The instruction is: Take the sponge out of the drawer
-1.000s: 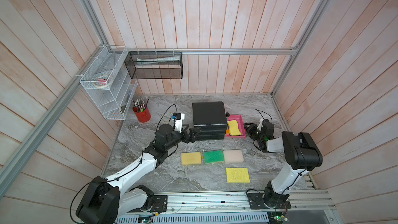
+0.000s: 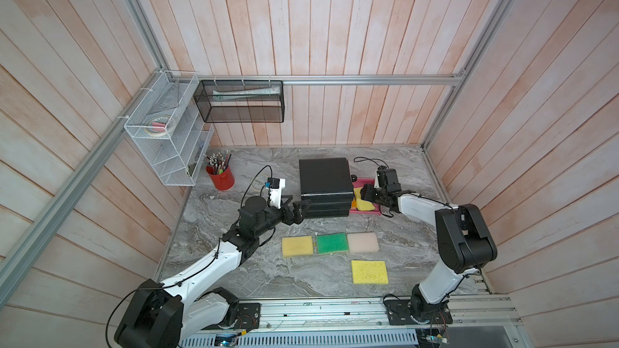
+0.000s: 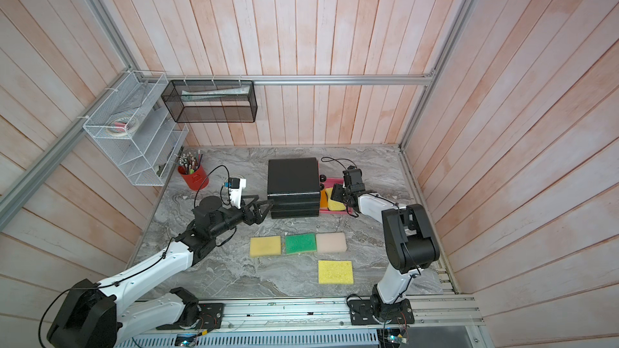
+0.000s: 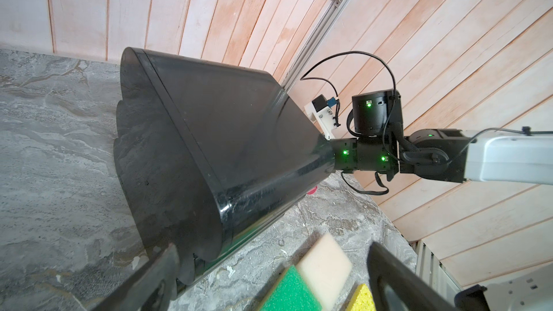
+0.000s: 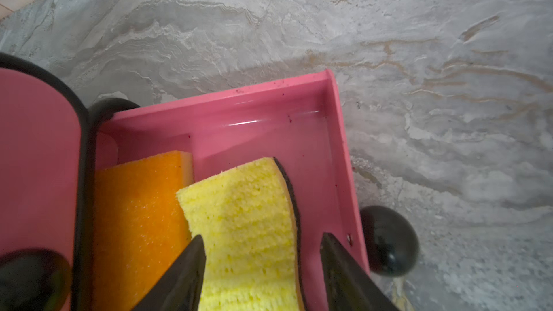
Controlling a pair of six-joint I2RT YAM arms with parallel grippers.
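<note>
Inside the pulled-out pink drawer (image 5: 311,138), a yellow sponge (image 5: 244,230) with a dark underside lies tilted against an orange sponge (image 5: 138,213). My right gripper hangs over the yellow sponge, its fingers spread either side with a visible gap on the right. In the top left view the same right gripper (image 2: 366,194) partly covers that sponge. At the left side of the black cabinet (image 2: 325,183), my left gripper stands open with nothing between its fingers.
On the counter in front of the cabinet lie a pale yellow sponge (image 2: 297,246), a green sponge (image 2: 331,243), a pinkish sponge (image 2: 363,242) and a bright yellow sponge (image 2: 369,272). A red pencil cup (image 2: 221,178) stands back left. A black knob (image 5: 388,240) juts from the drawer front.
My right gripper has moved left from beside the drawer to over the yellow sponge. The left arm has barely shifted.
</note>
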